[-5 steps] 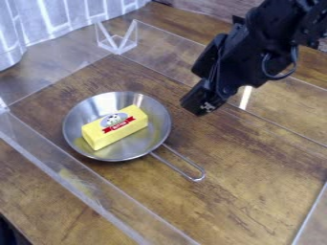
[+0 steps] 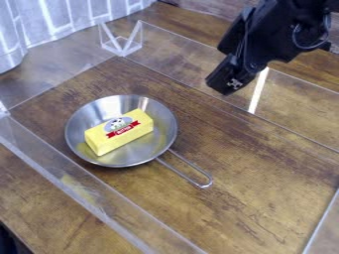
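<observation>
A steel pan [image 2: 150, 144] with a thin wire handle lies on the wooden surface at left of centre. In it rests a yellow block [image 2: 106, 140] with a red and white label, tilted diagonally. My black gripper [image 2: 228, 79] hangs at the upper right, above and behind the pan, apart from it. Whether it is open or shut is hard to make out.
Clear plastic walls [image 2: 44, 159] border the wooden area [image 2: 252, 189]. A small clear plastic piece [image 2: 122, 40] stands at the back, near a white curtain [image 2: 34, 20]. The wood right of the pan is clear.
My gripper has moved up and to the right, away from the pan. The pan and yellow block have not moved.
</observation>
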